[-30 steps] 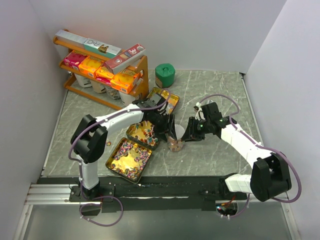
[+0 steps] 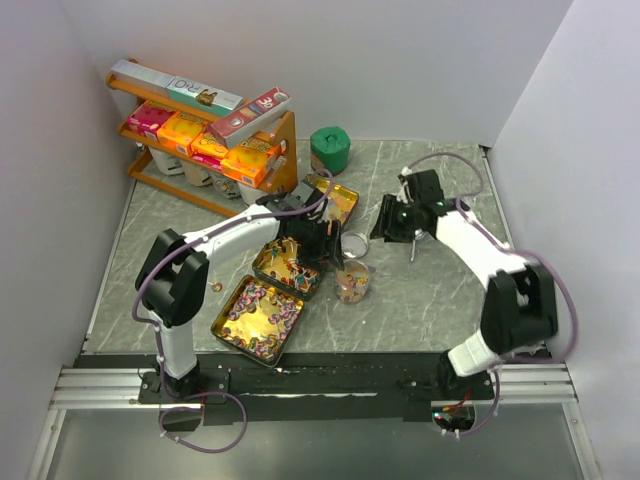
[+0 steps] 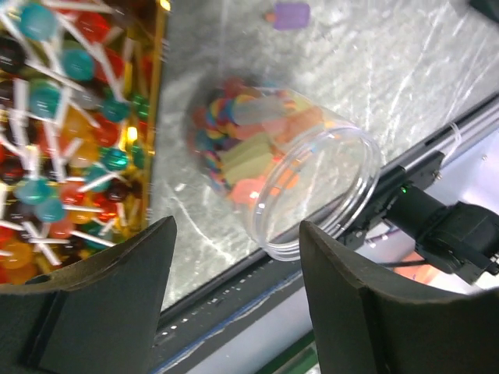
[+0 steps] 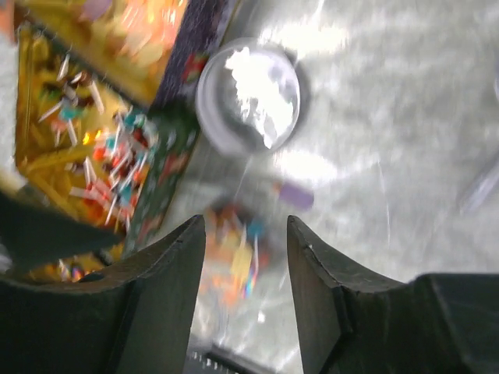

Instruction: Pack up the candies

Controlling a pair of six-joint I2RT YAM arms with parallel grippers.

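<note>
A clear jar [image 2: 352,282] with mixed candies inside stands on the table to the right of the trays; in the left wrist view the jar [image 3: 312,175] has its mouth uncovered. Behind it lies a round silvery lid [image 2: 354,244], also seen as a lid [image 4: 248,97] in the right wrist view. My left gripper [image 2: 335,258] is part open near the jar, its fingers [image 3: 125,288] apart with the jar beyond them. My right gripper [image 2: 382,222] stands open to the right of the lid, empty. Lollipops fill the middle tray [image 3: 153,101].
A front tray [image 2: 262,320] holds swirled candies; another tray [image 2: 342,200] stands at the back. A small purple piece [image 3: 291,15] lies near the jar. The shelf [image 2: 285,150] with boxes and a green canister [image 2: 330,150] are behind. Table right of centre is mostly bare.
My right gripper has moved up and back, away from the jar. The left gripper has shifted slightly left. The lid, earlier over or near the jar, now lies in clear view behind it.
</note>
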